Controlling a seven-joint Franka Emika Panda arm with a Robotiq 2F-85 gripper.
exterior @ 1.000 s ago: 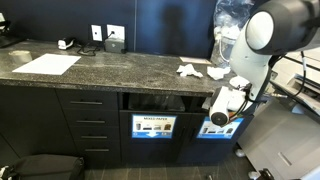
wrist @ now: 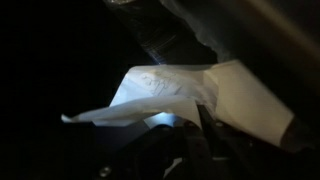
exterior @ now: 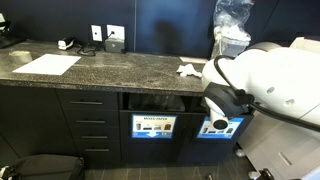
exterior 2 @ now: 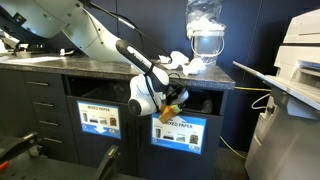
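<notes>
In the wrist view a crumpled white paper (wrist: 160, 88) lies between my gripper and the dark space ahead, its sheet spreading to both sides of the fingers. The gripper looks shut on it, though the contact is dim. In exterior view 2 my gripper (exterior 2: 174, 106) reaches down in front of the cabinet opening, just above the right mixed-paper sign (exterior 2: 180, 134); an orange and green patch shows near its tip. The paper itself is hard to make out there. In exterior view 1 the white arm (exterior: 265, 80) hides the gripper.
Another crumpled white paper (exterior: 188, 70) rests on the dark counter (exterior: 120, 72). A plastic-wrapped container (exterior 2: 207, 44) stands at the back of the counter. The left mixed-paper sign (exterior 2: 100, 117) is on the neighbouring cabinet front. A white machine (exterior 2: 290, 75) stands to the right.
In exterior view 1 the arm has swung lower and leftward, with its dark joint now in front of the counter edge. A second white scrap seen on the counter earlier is now hidden.
</notes>
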